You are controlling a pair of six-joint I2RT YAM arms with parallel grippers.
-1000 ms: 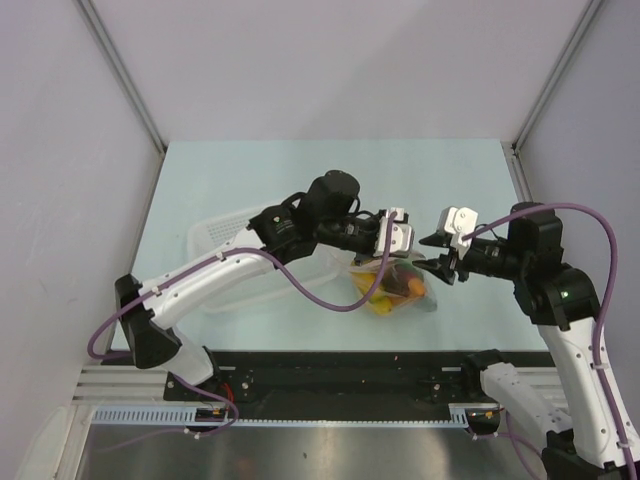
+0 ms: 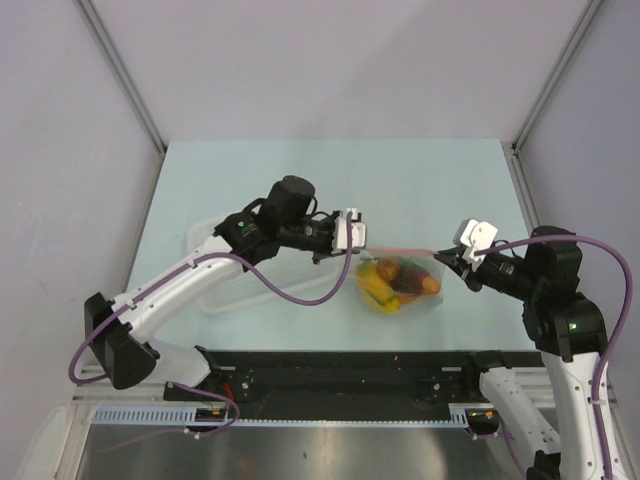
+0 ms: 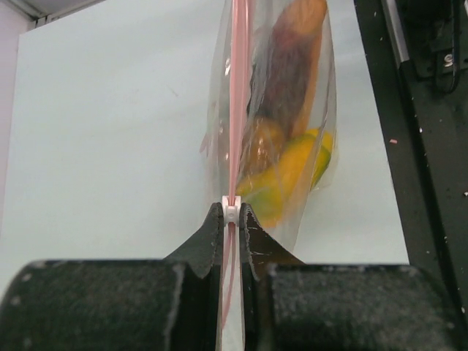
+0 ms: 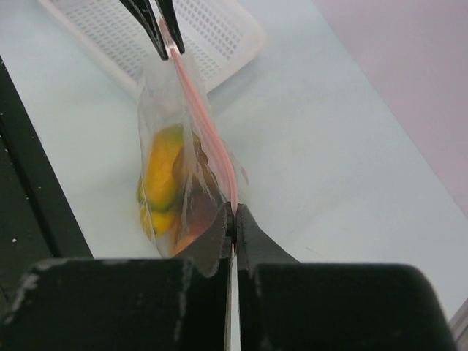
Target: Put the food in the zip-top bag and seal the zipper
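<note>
A clear zip top bag (image 2: 398, 285) with a pink zipper strip holds yellow, orange and dark food, seen through the plastic (image 4: 164, 172). My left gripper is shut on a small white slider on the pink zipper (image 3: 238, 88), at the bag's left end in the top view. My right gripper is shut at the other end of the zipper strip, its fingertips pinching the thin edge. The strip runs taut between the two grippers above the food.
A white perforated basket (image 2: 245, 285) lies at the left of the pale table, behind the left arm. A dark edge (image 2: 400, 370) runs along the front. The back of the table is clear.
My left gripper has moved leftward along the zipper, away from the right one. The right gripper, open a second ago, has shut on the strip and shifted slightly right.
</note>
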